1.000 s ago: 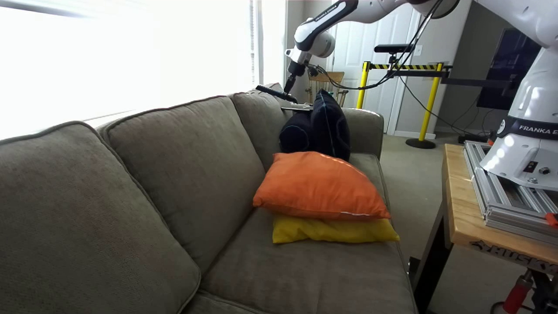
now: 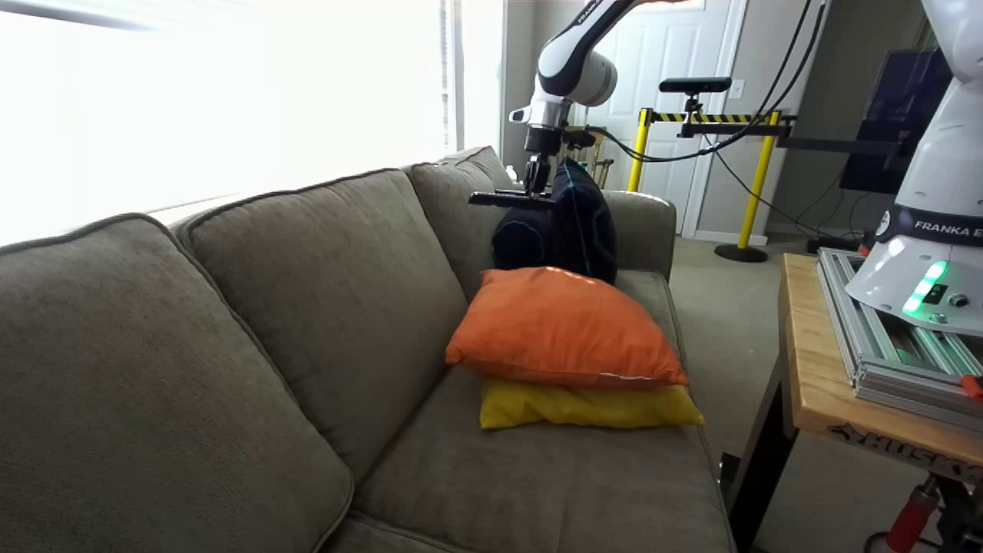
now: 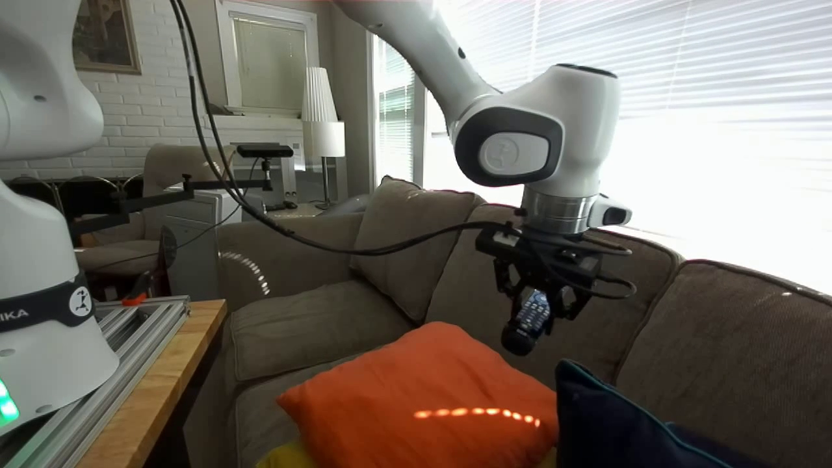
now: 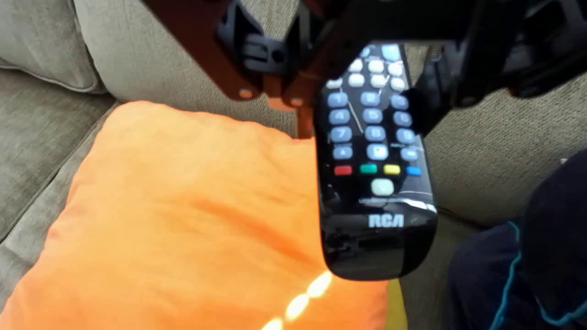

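A black RCA remote control (image 4: 379, 200) hangs in the air with its button side visible in the wrist view. My gripper is shut on it, one finger at each long side. In exterior view 2 the remote (image 3: 533, 316) slants downward below the gripper (image 3: 542, 300), above the couch and beyond the orange pillow (image 3: 421, 398). From exterior view 1 the remote (image 2: 504, 199) looks nearly level, in front of or above the dark blue pillows (image 2: 582, 221). Its far end is hidden by the gripper in the wrist view.
The orange pillow (image 2: 562, 327) lies on a yellow pillow (image 2: 590, 405) on the grey couch (image 2: 516, 488). Couch back cushions (image 2: 322, 276) run along the window side. The near seat is clear. A wooden table (image 2: 806, 369) carries the robot's base.
My arm has come nearer to exterior view 1's camera and lower, carrying the remote. The remote has turned from a slant to nearly level. The pillows have not moved.
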